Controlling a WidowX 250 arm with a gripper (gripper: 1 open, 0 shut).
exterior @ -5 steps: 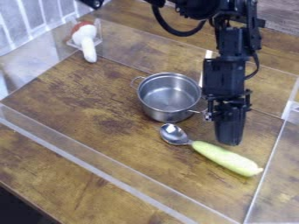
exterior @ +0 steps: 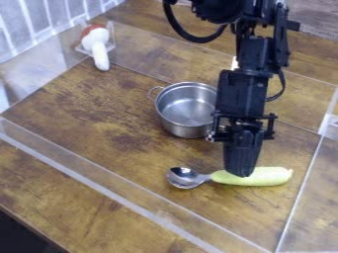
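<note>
My gripper (exterior: pixel 242 163) points down at the right of the table, shut, its tip low at the upper side of a pale green spoon handle (exterior: pixel 264 176); whether they touch I cannot tell. The spoon's metal bowl (exterior: pixel 185 178) points left, so the spoon lies roughly level across the view. A steel pot (exterior: pixel 187 106) with side handles stands behind it, just left of my arm.
A white mushroom-like object with a red patch (exterior: pixel 97 49) sits at the back left, near a clear barrier. The wooden table (exterior: pixel 86 143) is bare at the left and front. Cables hang from the arm above.
My gripper has moved down and slightly left. The spoon has swung round from slanting to nearly level, its bowl moving down and left, its handle end up.
</note>
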